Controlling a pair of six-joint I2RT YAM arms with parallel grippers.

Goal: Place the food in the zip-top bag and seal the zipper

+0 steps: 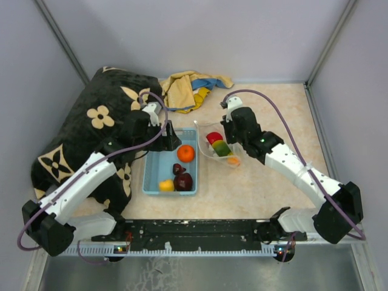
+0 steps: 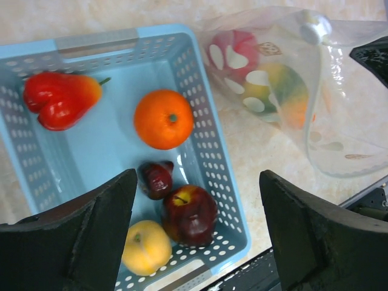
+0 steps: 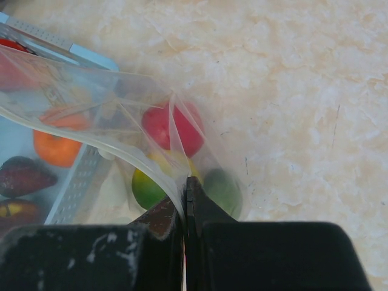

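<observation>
My left gripper (image 1: 163, 138) hangs over the blue bin (image 1: 148, 170), open and empty. The bin holds a red pepper (image 2: 57, 100), orange, small dark item (image 2: 156, 178), dark apple (image 2: 188, 216) and yellow fruit (image 2: 144, 248). The clear zip bag (image 2: 345, 133) lies right of it, with a red item (image 3: 173, 130) and green-yellow food (image 3: 145, 189) inside. My right gripper is shut on the bag's top edge.
A dark floral cushion (image 1: 85, 121) fills the left side. Yellow and blue cloths (image 1: 182, 88) lie at the back. Bare table (image 1: 273, 103) shows to the right and front.
</observation>
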